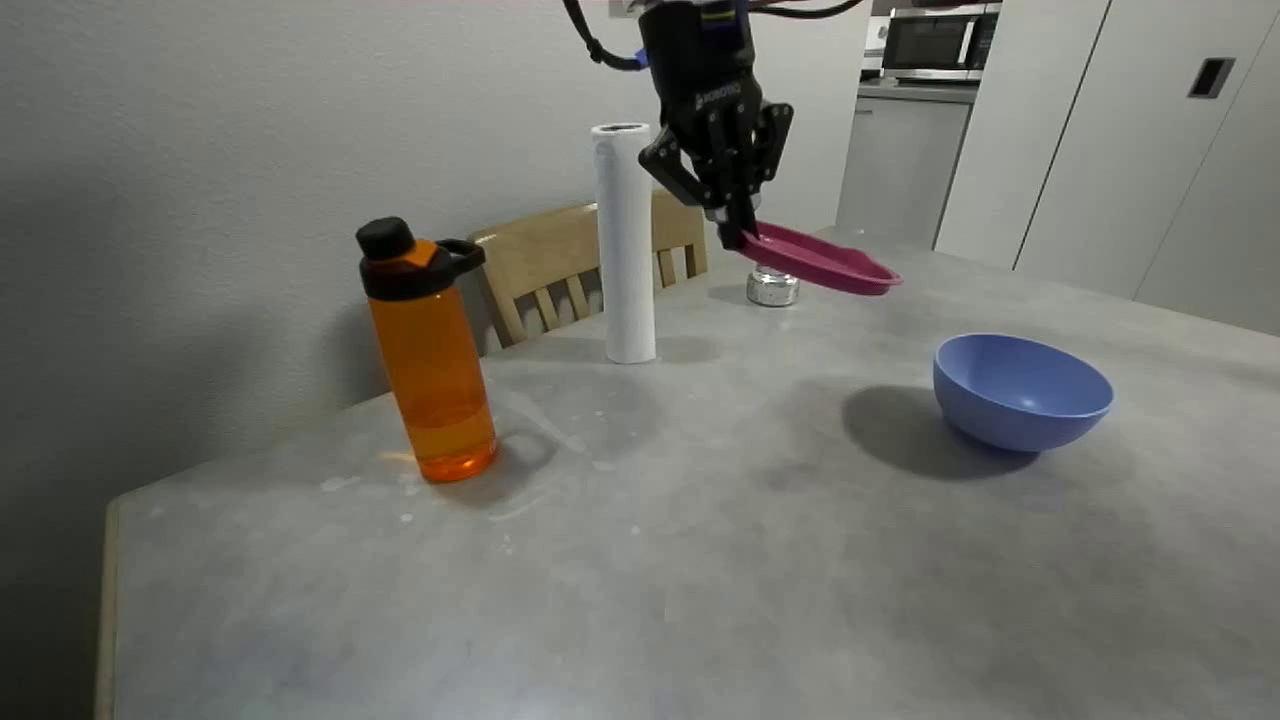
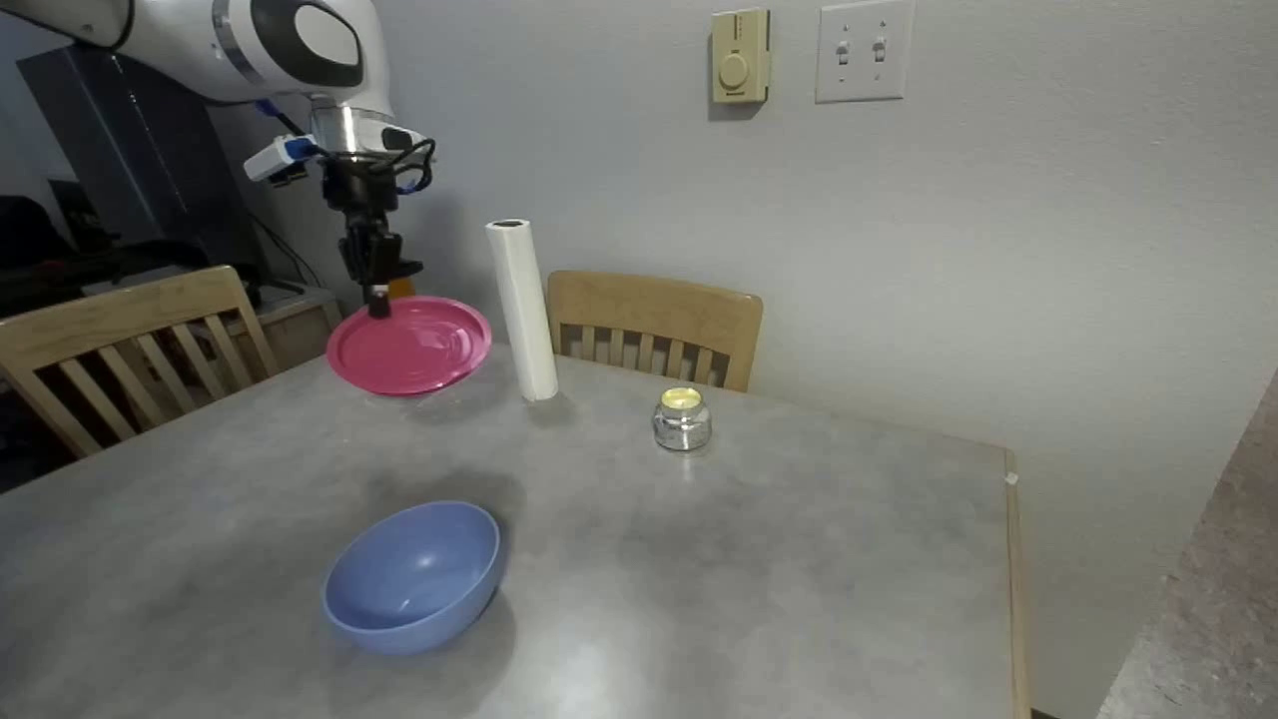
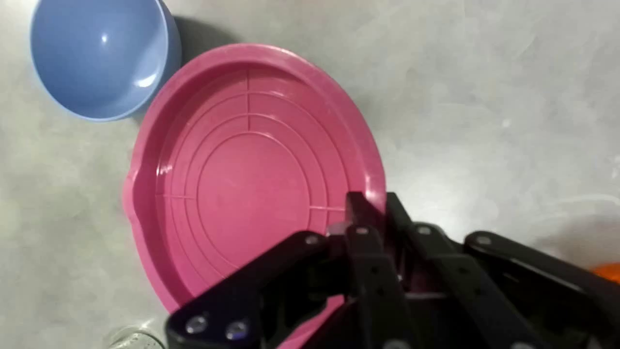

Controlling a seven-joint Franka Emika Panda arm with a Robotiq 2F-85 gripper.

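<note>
A round pink lid (image 3: pixel 251 180) with a raised rim hangs in the air above the table, and my gripper is shut on its edge. In exterior view 1 the lid (image 1: pixel 822 262) tilts down away from the gripper (image 1: pixel 741 234). Exterior view 2 shows the lid's face (image 2: pixel 413 348) below the fingers, clear of the tabletop. A blue bowl (image 1: pixel 1022 390) stands apart from it on the table, empty as far as its inside (image 2: pixel 413 569) shows.
An orange bottle (image 1: pixel 434 372) stands at the left in exterior view 1. A white paper roll (image 1: pixel 626 258) stands upright near the back edge. A small silver jar (image 2: pixel 682 421) sits on the table. The table's middle (image 1: pixel 720 528) is bare.
</note>
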